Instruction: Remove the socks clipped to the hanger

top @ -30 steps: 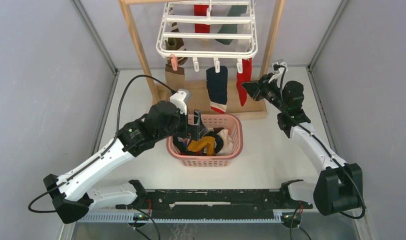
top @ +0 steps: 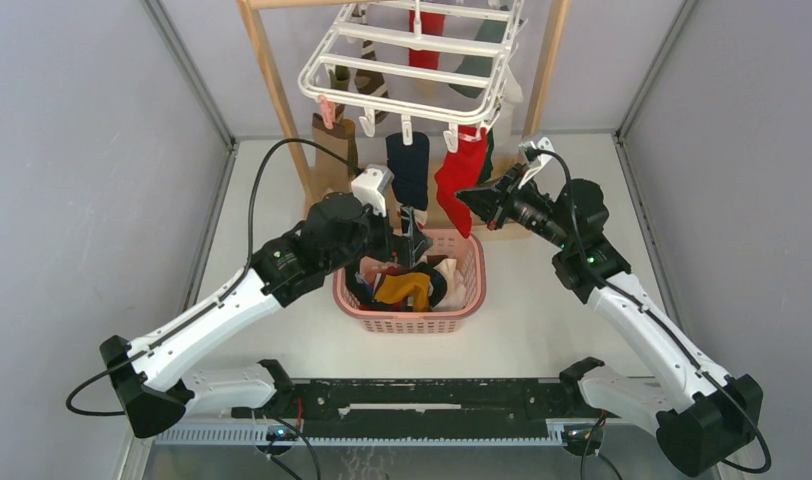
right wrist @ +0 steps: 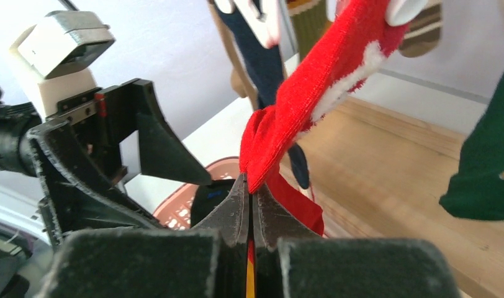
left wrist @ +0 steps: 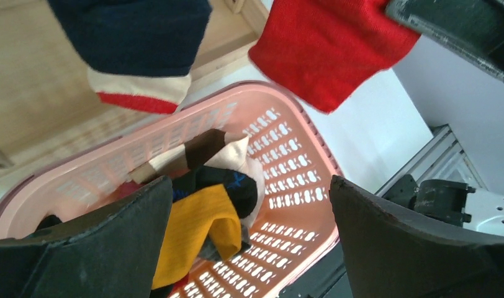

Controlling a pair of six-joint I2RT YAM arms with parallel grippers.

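The white clip hanger hangs tilted from the wooden frame, with several socks clipped to it. From its front right clip hangs a red sock, still attached. My right gripper is shut, and a fold of that red sock is pinched at its fingertips, drawn taut from the clip. Beside it hangs a navy sock with a cream and red end. My left gripper stands open over the pink basket, below the hanging socks, with nothing between its fingers.
In the basket lie several socks, including a mustard one. Further socks hang behind: a brown one, a red one and a green one. White table surface is clear on both sides.
My right gripper has moved left and slightly down, the red sock shifting left with it. The hanger has swung left and tilted. My left gripper has shifted slightly right over the basket.
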